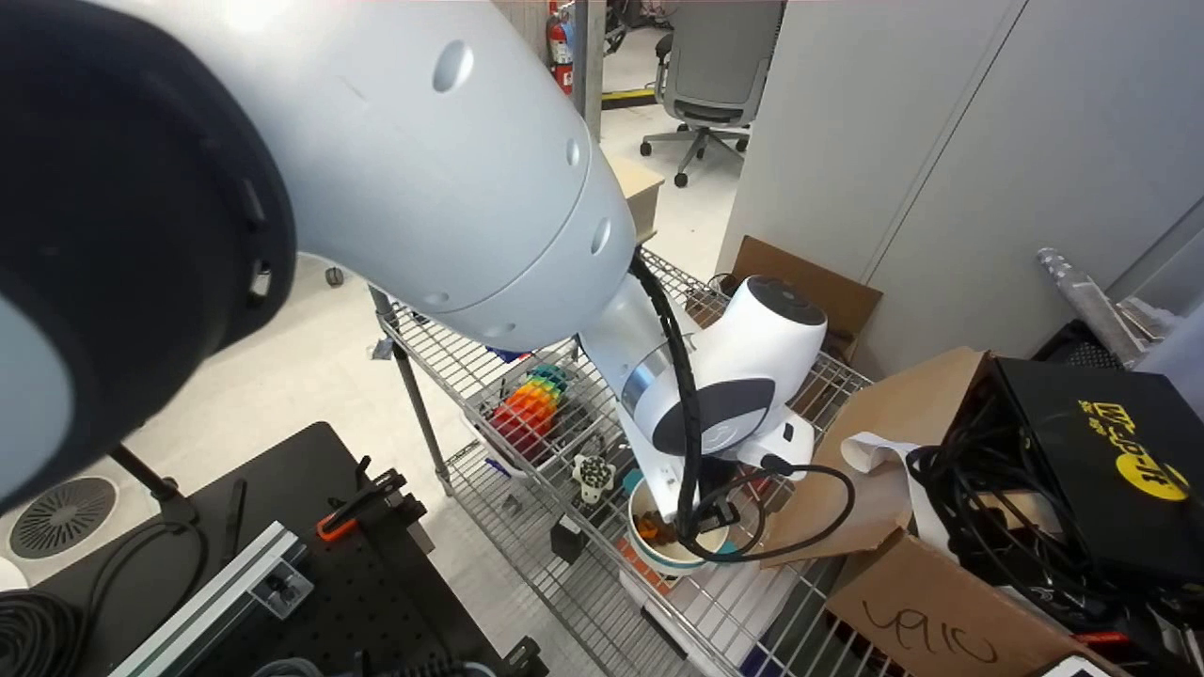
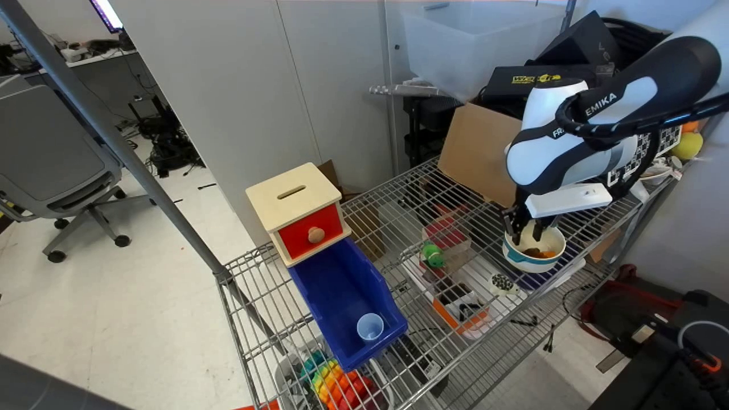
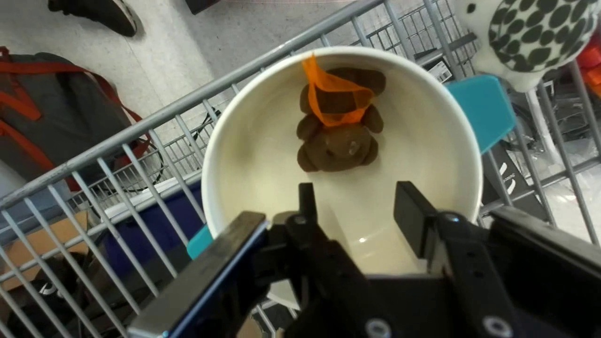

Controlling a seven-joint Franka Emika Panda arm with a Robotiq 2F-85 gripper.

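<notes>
A small brown bear [image 3: 339, 147] with an orange ribbon lies in a cream bowl [image 3: 242, 141] with teal handles, near its far wall in the wrist view. My gripper is over the bowl, its fingers parted with bare bowl floor showing between them; the bear is ahead of the fingertips, apart from them. In exterior view 2 the gripper [image 2: 527, 236] points down into the bowl [image 2: 536, 265], its fingertips at or just inside the rim.
The bowl stands on a wire shelf [image 2: 424, 225] near its edge. A spotted white object [image 3: 538, 39] lies beside it. Farther off are a blue bin [image 2: 342, 287] holding a cup [image 2: 369, 327], a wooden box with a red drawer [image 2: 307, 236], and a cardboard box [image 1: 937, 609].
</notes>
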